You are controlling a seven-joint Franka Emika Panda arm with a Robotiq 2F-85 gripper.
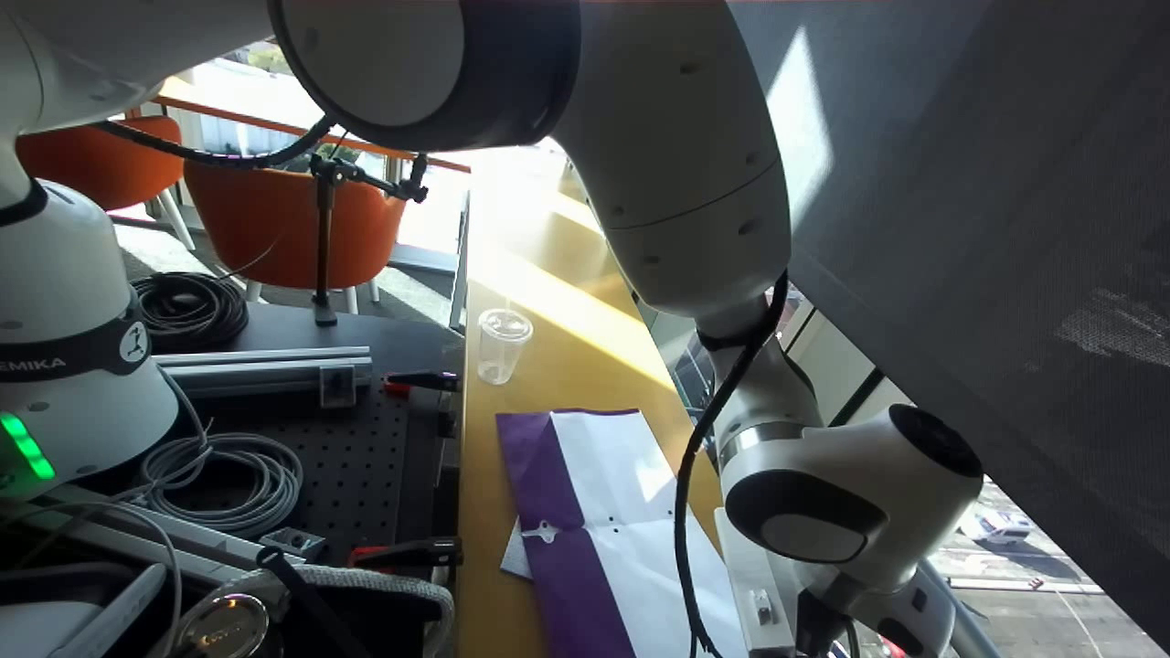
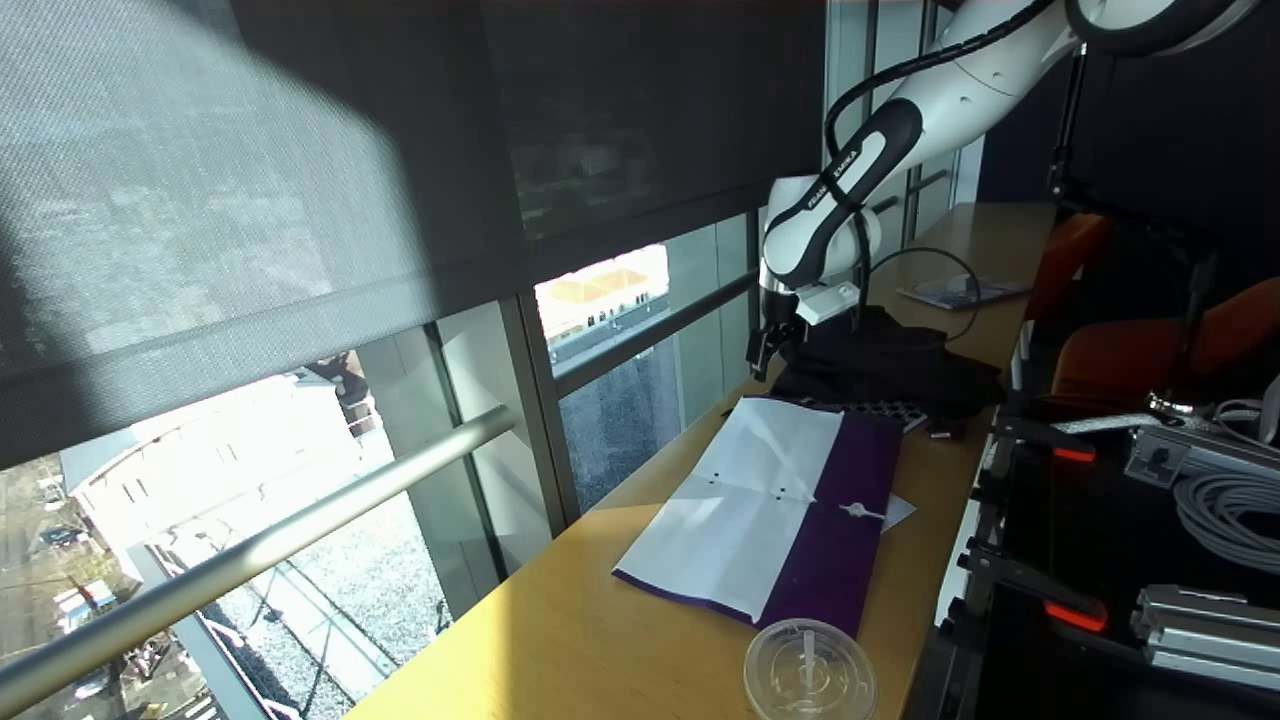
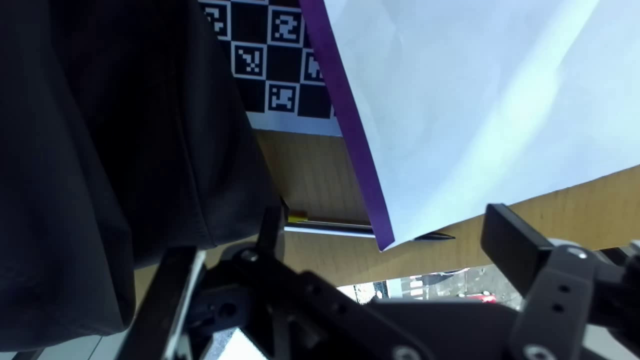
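A large purple-and-white sheet (image 2: 744, 504) lies spread on the wooden table. One of its corners, edged in purple, shows in the wrist view above my open gripper, whose fingers stand wide apart with nothing held. Under that corner pokes a dark pen (image 3: 345, 229), partly covered by the sheet. In the second exterior view my gripper (image 2: 768, 360) hangs low at the sheet's far end, by the window side. Black cloth (image 3: 168, 132) lies left of the sheet, close to one finger.
A clear lidded cup (image 1: 505, 345) stands at the sheet's other end. A checkered marker board (image 3: 282, 66) lies partly under the sheet and the cloth. A metal rail (image 2: 264, 552) and window run along the table's edge. Bare table (image 2: 564, 624) shows near the cup.
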